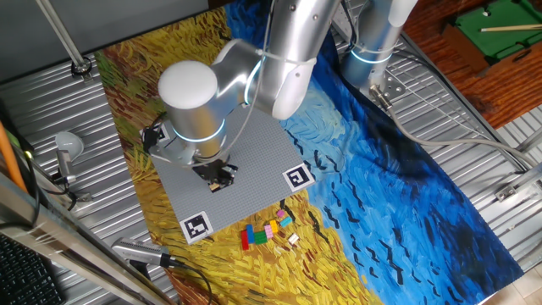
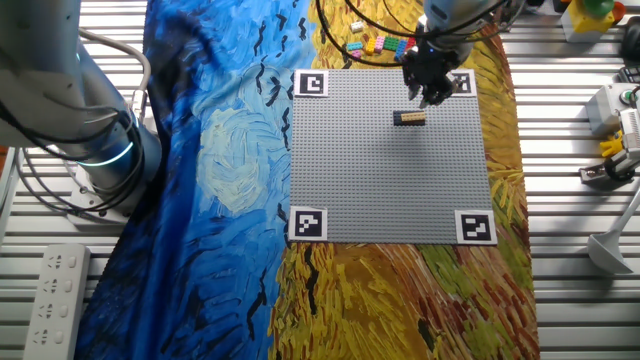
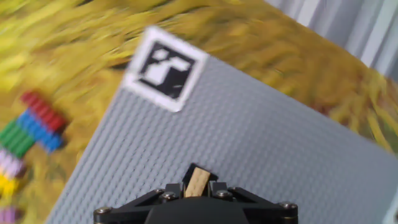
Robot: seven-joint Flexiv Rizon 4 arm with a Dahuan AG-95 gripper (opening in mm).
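Note:
A small dark brick piece with a tan top (image 2: 409,118) rests on the grey baseplate (image 2: 350,160), towards the plate's far right in exterior view 2. Just above and behind it there, my gripper (image 2: 427,95) hangs clear of the piece. The wrist view has the tan top (image 3: 198,182) showing in the gap of my gripper, whose fingers stand apart on either side. From exterior view 1, the open gripper (image 1: 217,178) partly covers the piece.
Loose coloured bricks (image 1: 269,230) lie in a row on the yellow cloth beside the plate, with a white brick (image 1: 293,239) near them. Printed marker squares (image 2: 308,225) sit at the plate's corners. Most of the plate is bare.

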